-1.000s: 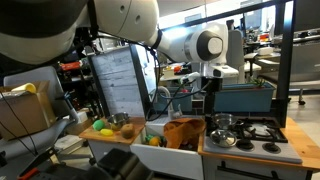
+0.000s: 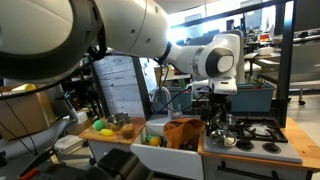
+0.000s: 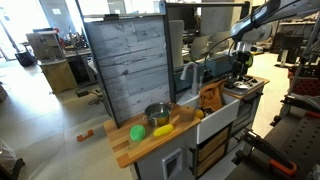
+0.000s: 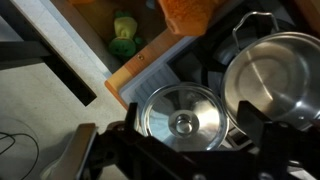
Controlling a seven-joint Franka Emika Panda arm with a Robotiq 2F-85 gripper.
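In the wrist view, a round glass lid (image 4: 172, 104) with a metal rim and a central knob (image 4: 183, 123) lies below my gripper. The fingers stand apart with nothing held, and the knob shows between them. Beside the lid is an empty steel pot (image 4: 275, 80) with a loop handle. Exterior view 1 shows the pot (image 2: 229, 123) on the stove, on a burner grate, and my gripper (image 2: 218, 104) pointing down close over that spot. How far the fingers are above the lid, I cannot tell.
An empty black gas stove (image 2: 262, 131) grate lies right of the pot. To the left, an open white bin (image 2: 165, 157) holds an orange cloth (image 2: 182, 132) and green and yellow items. Another pot (image 3: 159, 114) and a yellow thing (image 3: 165, 130) sit on the far wooden counter.
My arm has come down, bringing the gripper from well above the counter to close over the pot and lid area. The pot, cloth and bin appear unmoved.
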